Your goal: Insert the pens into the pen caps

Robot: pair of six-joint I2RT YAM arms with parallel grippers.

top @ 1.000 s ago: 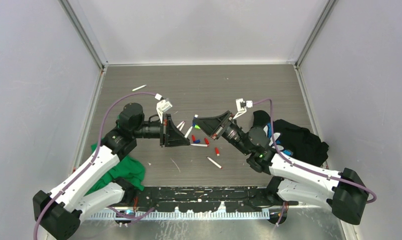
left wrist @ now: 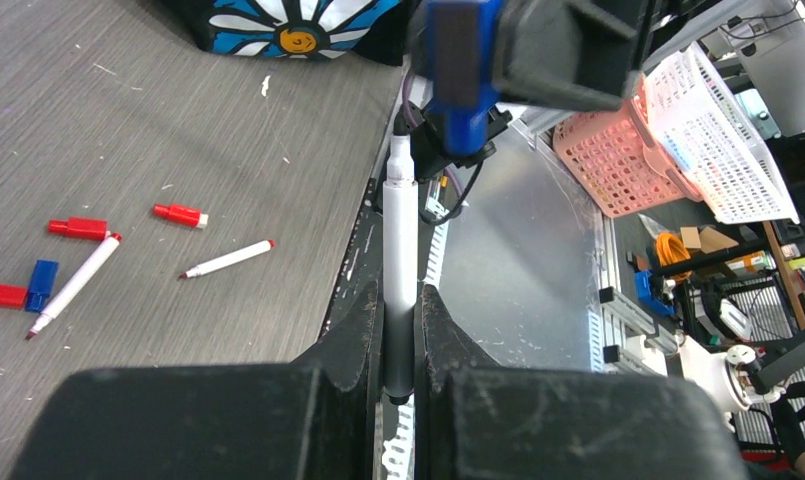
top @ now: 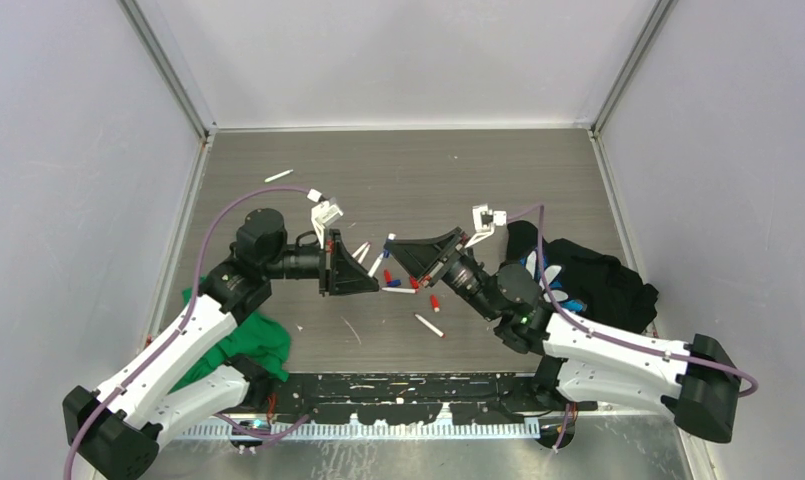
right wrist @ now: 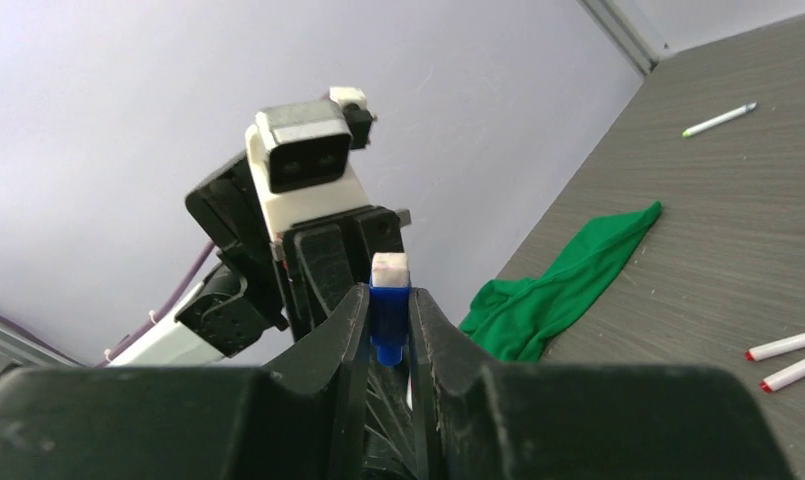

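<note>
My left gripper is shut on a white pen (left wrist: 400, 230), held with its tip end toward my right gripper. My right gripper is shut on a blue cap (right wrist: 389, 318) with a whitish end. In the left wrist view the blue cap (left wrist: 465, 120) is blurred, just above and right of the pen tip, apart from it. On the table lie white pens (left wrist: 74, 288), red caps (left wrist: 76, 226) and another blue cap (left wrist: 40, 284).
A green cloth (top: 254, 343) lies at the left, a black cloth with a flower print (top: 599, 284) at the right. A lone pen (top: 279, 175) lies toward the back left, where the table is mostly clear.
My right gripper and arm have shifted slightly, with small movements of the blue cap near the pen tip. The left gripper is nearly still.
</note>
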